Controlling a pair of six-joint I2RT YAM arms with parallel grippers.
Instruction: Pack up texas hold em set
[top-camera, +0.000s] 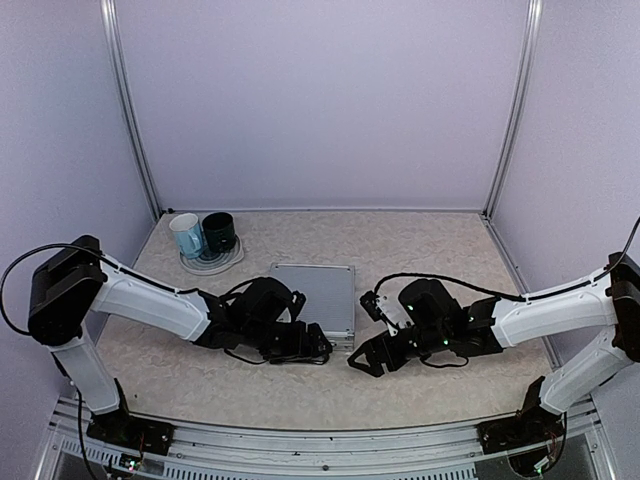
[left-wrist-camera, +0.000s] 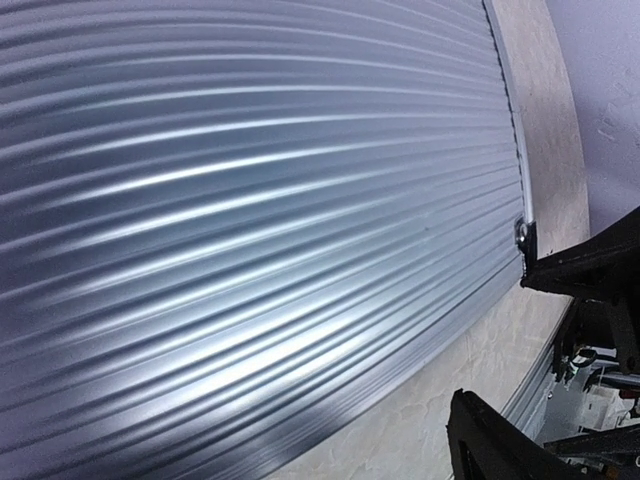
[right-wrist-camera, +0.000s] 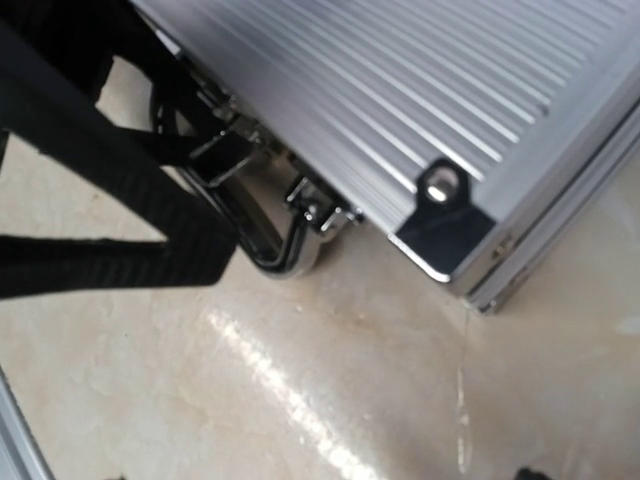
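Observation:
A closed silver ribbed case (top-camera: 318, 291) lies flat near the middle of the table. Its black handle (right-wrist-camera: 290, 255) juts out at the front. Dark fingers, apparently those of my left gripper (top-camera: 322, 350), are beside and partly over that handle in the right wrist view; whether they grip it is unclear. My right gripper (top-camera: 362, 362) hovers off the case's front right corner (right-wrist-camera: 445, 220). Only its widely spaced fingertips (right-wrist-camera: 532, 474) peek in at the bottom of the right wrist view, with nothing visible between them. No cards or chips show.
At the back left a light blue mug (top-camera: 185, 236) and a dark mug (top-camera: 218, 232) stand on stacked saucers (top-camera: 206, 266). Open table lies behind the case and to its right. The two grippers are close together.

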